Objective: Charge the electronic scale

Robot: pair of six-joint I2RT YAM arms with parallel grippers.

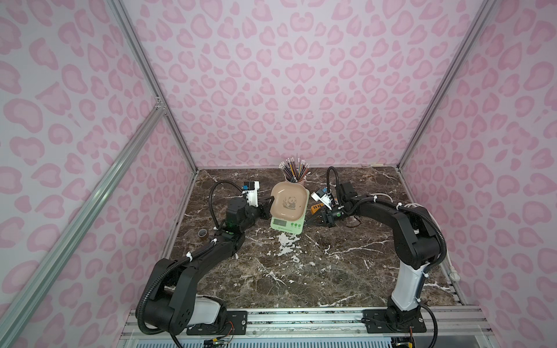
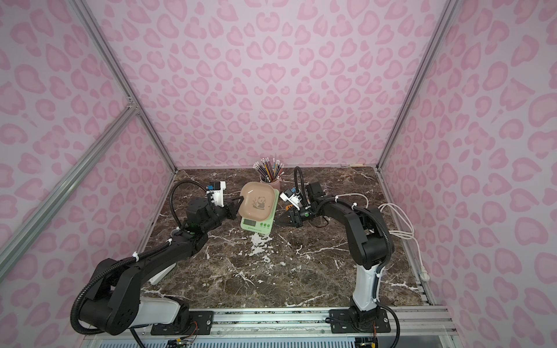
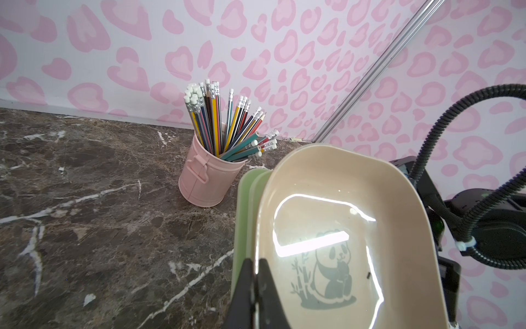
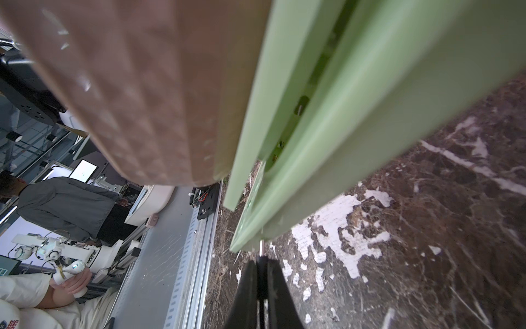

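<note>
The light-green electronic scale (image 1: pixel 287 225) stands mid-table, its display and buttons toward the front. On its platform sits a beige bowl (image 1: pixel 289 201) with a panda print, covering the scale's rear part. At the bowl's left side, my left gripper is shut with the thin rim between its fingers. My right gripper is shut low at the scale's right side, its tips at the lower edge of the green casing (image 4: pixel 306 192). A thin pale line rises from those tips; whether it is gripped is unclear. No charging port can be made out.
Behind the scale stands a pink cup (image 3: pixel 205 178) full of pencils. An orange object (image 1: pixel 316 208) lies beside the right gripper. White cable (image 2: pixel 404 223) is coiled at the right edge. The front middle of the table is clear.
</note>
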